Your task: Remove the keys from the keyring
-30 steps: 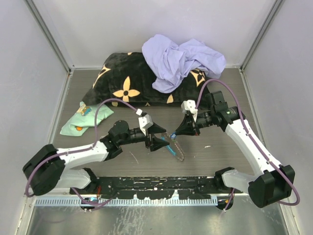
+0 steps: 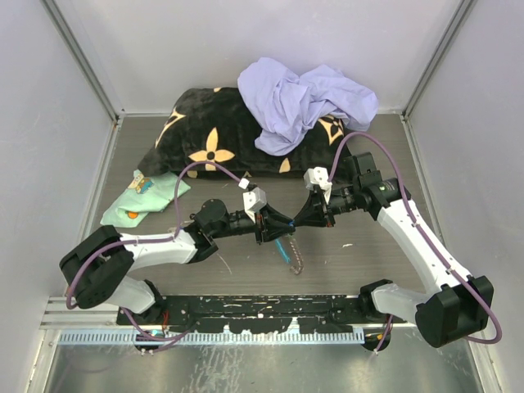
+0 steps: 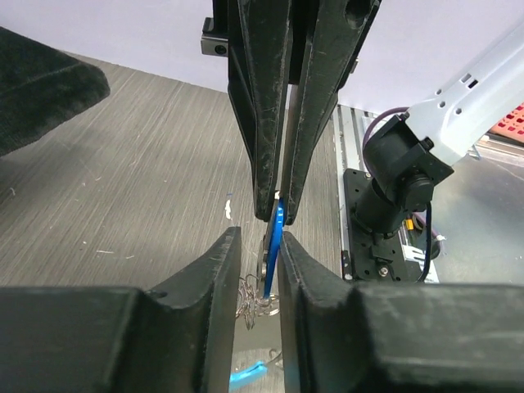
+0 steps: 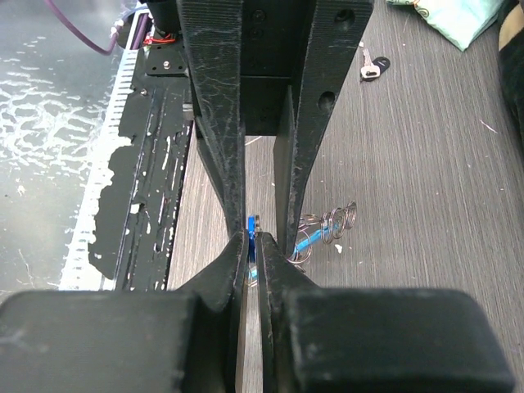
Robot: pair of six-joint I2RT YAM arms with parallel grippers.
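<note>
A thin blue piece with a metal edge is pinched by my right gripper, which is shut on it. From the left, my left gripper reaches the same spot with its fingers part open, one on each side of the blue piece. Below hangs a coiled cord with a light-blue strap; in the top view this strap dangles under the grippers. How the metal parts join the ring is too small to tell. Away from the grippers, a loose key with a dark fob lies on the table.
A black floral blanket and a lavender cloth fill the back of the table. At the left lies a mint-green cloth. The wooden surface right of the grippers is mostly clear.
My left gripper has moved right, up to my right gripper, and its fingers have come closer together. The dangling strap and coil have swung slightly. The right arm has stayed still.
</note>
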